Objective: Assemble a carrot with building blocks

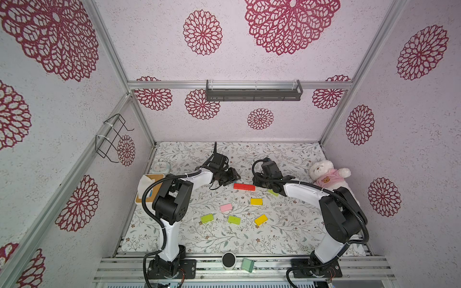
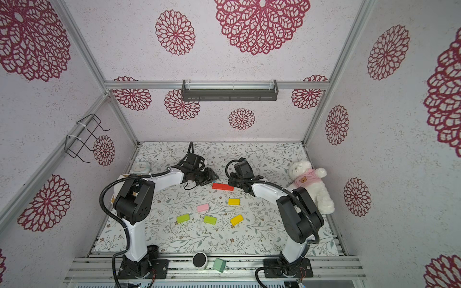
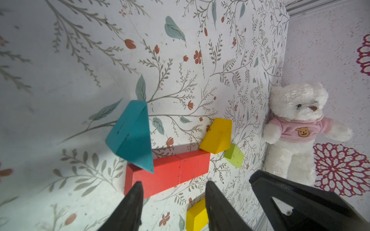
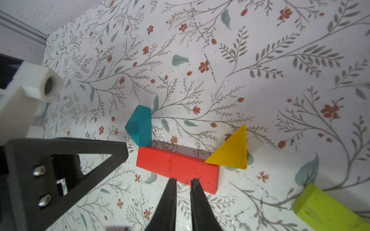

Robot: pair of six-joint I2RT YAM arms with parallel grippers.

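Two red blocks (image 1: 244,186) lie end to end, forming a bar on the table. Against the bar's left end stands a teal wedge-shaped block (image 3: 135,142); a yellow triangular block (image 4: 234,150) is at its right end. My left gripper is over the bar's left part, fingers apart and empty. From the right, my right gripper points at the bar. Its fingers (image 4: 171,192) are a narrow gap apart, with nothing between them. The top views hide most of the teal and yellow pieces behind the grippers.
Nearer the front lie two yellow blocks (image 1: 256,201), a pink block (image 1: 225,207) and two green blocks (image 1: 207,218). Another green block (image 4: 327,209) sits by the right gripper. A teddy bear (image 1: 332,177) is at the right wall. The table behind the bar is clear.
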